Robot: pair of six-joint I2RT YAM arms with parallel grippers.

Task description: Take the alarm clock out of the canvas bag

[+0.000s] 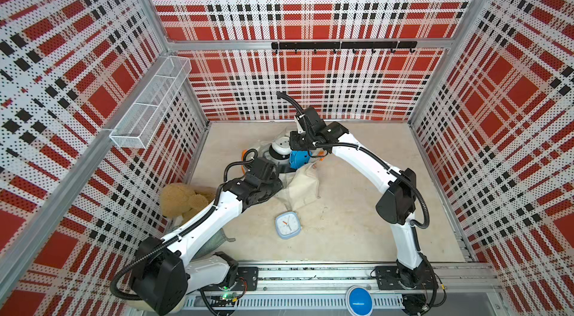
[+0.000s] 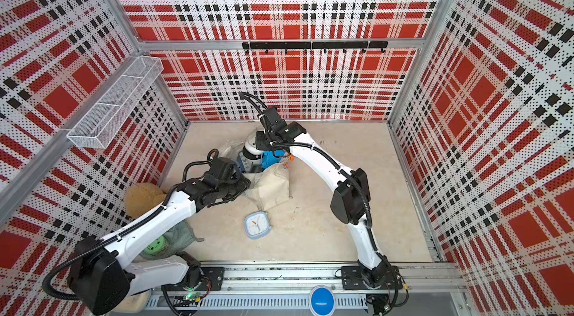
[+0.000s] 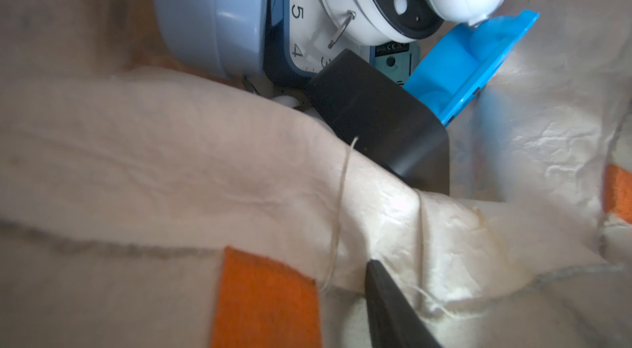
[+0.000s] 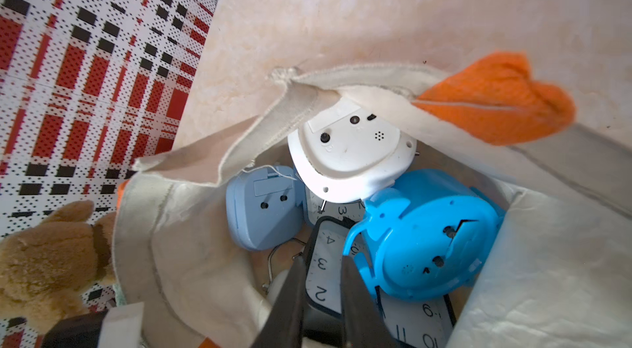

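Note:
The canvas bag (image 4: 164,242) lies with its mouth spread wide and several alarm clocks inside. A white clock (image 4: 355,150), a bright blue clock (image 4: 434,242), a pale blue clock (image 4: 266,206) and a black-framed clock (image 4: 324,262) show in the right wrist view. My left gripper (image 1: 278,185) is shut on the bag's near rim; one of its dark fingers (image 3: 395,311) presses on the canvas. Above the bag's mouth, my right gripper (image 1: 293,143) stands part open. Its fingers (image 4: 289,302) are over the black-framed clock, and nothing is visibly held.
A pale blue square clock (image 1: 288,225) lies on the table in front of the bag. To the left sits a brown plush toy (image 1: 179,199). A wire basket (image 1: 152,103) hangs on the left wall. The table's right side is clear.

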